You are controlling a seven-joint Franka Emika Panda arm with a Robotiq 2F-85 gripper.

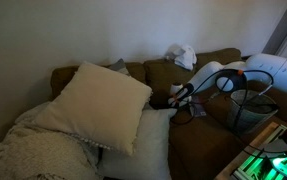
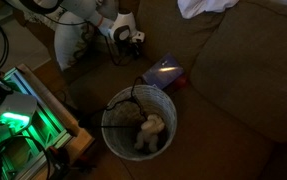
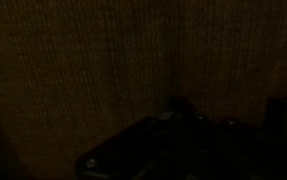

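My gripper (image 2: 135, 47) is low against the brown sofa, near its back cushions, in exterior view 2. In exterior view 1 the gripper (image 1: 171, 101) is a small dark shape just beyond the pale pillows. Dark and only partly outlined, its fingers lie along the bottom of the wrist view, with brown ribbed upholstery (image 3: 93, 70) filling the rest. The fingers look shut, and no object shows between them. A wicker basket (image 2: 107, 121) stands on the sofa, with a pale plush toy (image 2: 150, 130) inside it.
A bluish flat book or box (image 2: 163, 70) lies on the seat beside the basket, a small red item (image 2: 180, 80) next to it. Large white pillows (image 1: 98, 105) crowd the sofa's left side. White cloth (image 1: 185, 56) hangs over the backrest. Bare seat shows right of the basket.
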